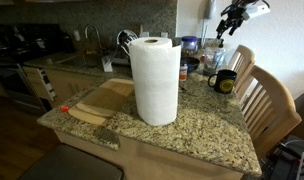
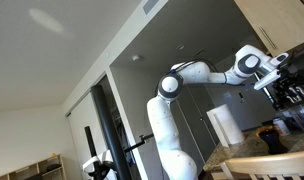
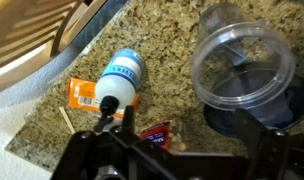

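My gripper stands open over the counter in the wrist view, its two dark fingers wide apart with nothing held between them. Ahead of the right finger is a clear container [image 3: 242, 100] with a round rim. Beyond the left finger, a white and blue bottle [image 3: 122, 70] with a dark tip appears from above. A red packet [image 3: 157, 133] shows between and below the fingers. In exterior view 1 the gripper [image 1: 223, 36] hangs at the upper right, above the back end of the counter.
An orange packet [image 3: 84, 96] lies beside the bottle. On the counter are a paper towel roll [image 1: 155, 85], a black mug [image 1: 224, 82] and a wooden cutting board [image 1: 107, 97]. Wooden chairs [image 1: 270, 105] line the right edge. The counter's front right is bare.
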